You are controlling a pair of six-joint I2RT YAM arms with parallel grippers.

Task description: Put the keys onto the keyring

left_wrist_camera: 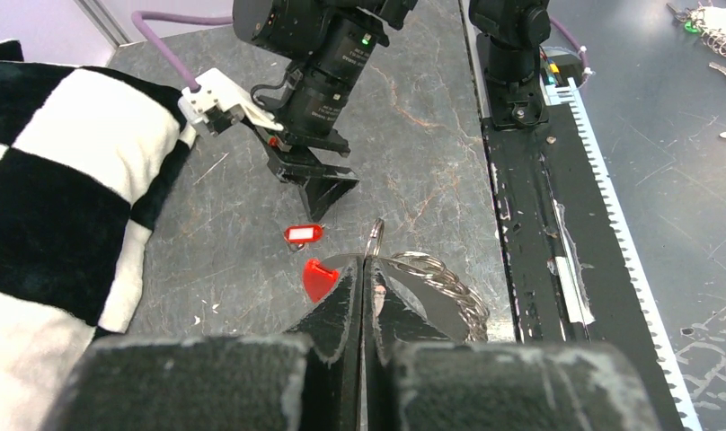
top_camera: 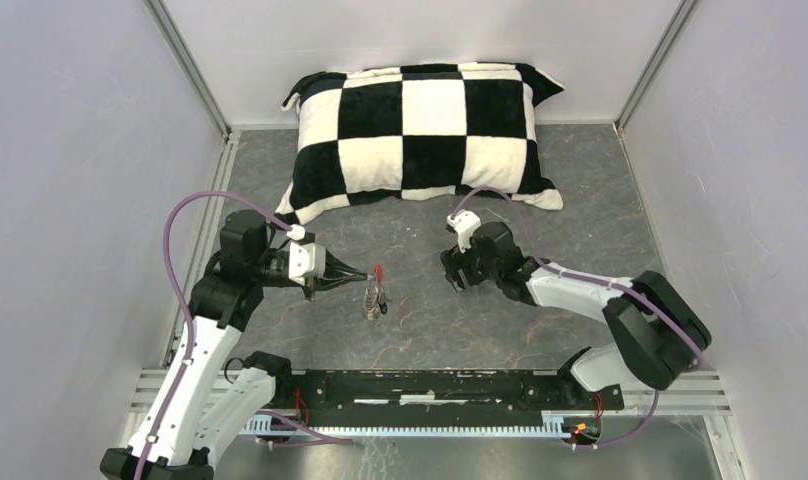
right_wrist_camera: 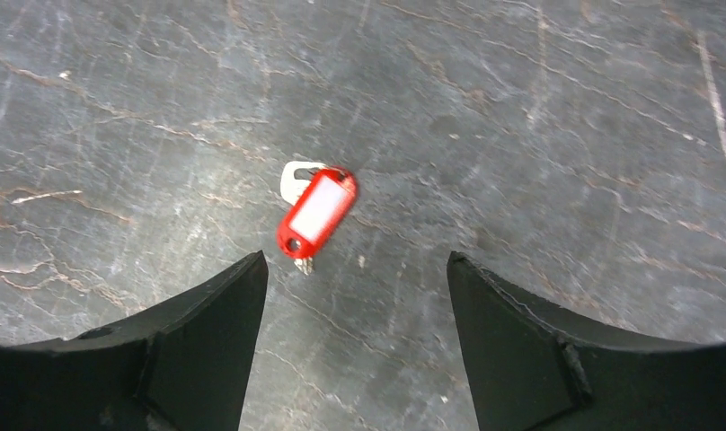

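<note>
My left gripper point(top_camera: 368, 277) is shut on a keyring point(left_wrist_camera: 375, 235), its loop upright at the fingertips, with a red tag point(left_wrist_camera: 319, 280) and metal links hanging below. My right gripper points down over the floor, part open, nothing between its fingers. Just beyond those fingers a red key tag point(right_wrist_camera: 322, 206) with a white label lies on the floor, a silver key partly under it; in the top view the right arm hides it.
A checkered black-and-white cushion point(top_camera: 433, 130) fills the back. A black rail point(top_camera: 330, 395) runs along the front edge. The grey floor point(top_camera: 550, 250) around both grippers is mostly clear.
</note>
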